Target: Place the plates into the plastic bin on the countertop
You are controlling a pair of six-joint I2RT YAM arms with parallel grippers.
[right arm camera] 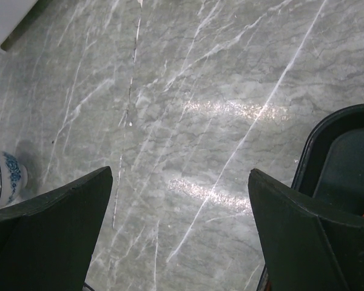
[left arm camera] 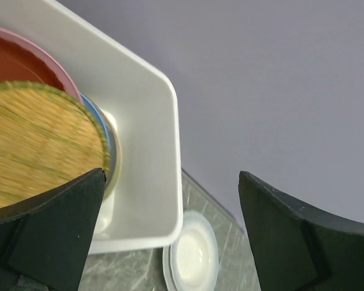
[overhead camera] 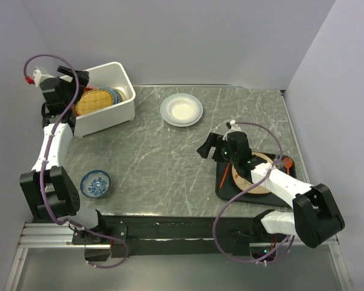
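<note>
The white plastic bin [overhead camera: 103, 124] stands at the countertop's back left. Inside lean a yellow plate [overhead camera: 94, 102], a reddish plate [left arm camera: 15, 57] and a blue-rimmed one [left arm camera: 99, 115]. Over the bin's left end is my left gripper [overhead camera: 73, 74], open; in the left wrist view nothing lies between its fingers, and the yellow plate shows just beyond the left one. White plates [overhead camera: 182, 110], stacked, rest at the back middle. My right gripper [overhead camera: 210, 146] hovers open and empty by the tray's left edge.
A black tray [overhead camera: 255, 199] at the right carries a round tan board [overhead camera: 239, 182] and red utensils. A blue-patterned bowl [overhead camera: 95, 183] sits front left, near the left arm. The middle of the grey marble countertop [overhead camera: 148, 160] is bare.
</note>
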